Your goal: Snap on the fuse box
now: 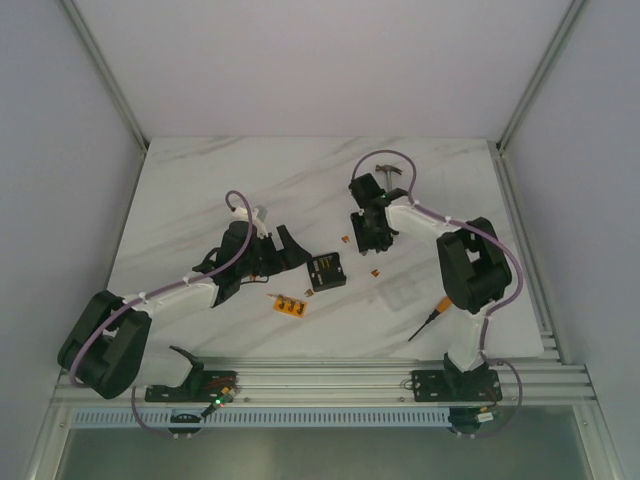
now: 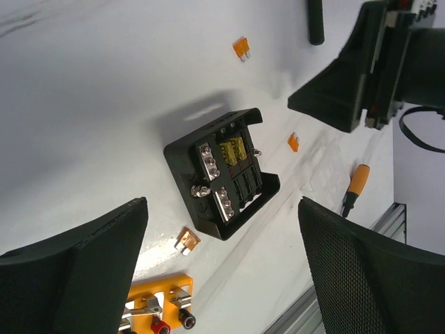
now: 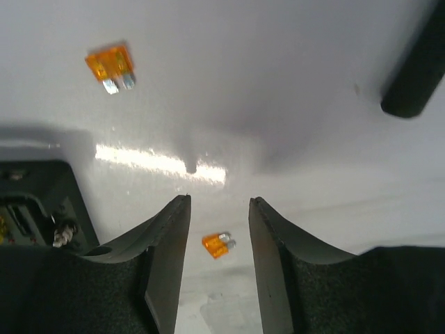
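Observation:
The black fuse box (image 1: 326,271) lies in the middle of the table, its yellow fuses visible in the left wrist view (image 2: 232,151). My left gripper (image 1: 290,252) stands open just left of it, its fingers wide apart in the left wrist view. My right gripper (image 1: 370,238) is above the table to the upper right of the box. In the right wrist view its fingertips stand apart, part open, with nothing between them. Small orange fuses lie loose: one (image 3: 109,65) beyond the box, another (image 3: 218,244) beside it, and one (image 2: 186,240) by the box's near side.
An orange terminal block (image 1: 289,306) sits below the box. A screwdriver (image 1: 435,313) lies at the lower right, a hammer (image 1: 388,171) at the back. A clear plastic piece (image 1: 400,293) lies right of the box. The back left of the table is clear.

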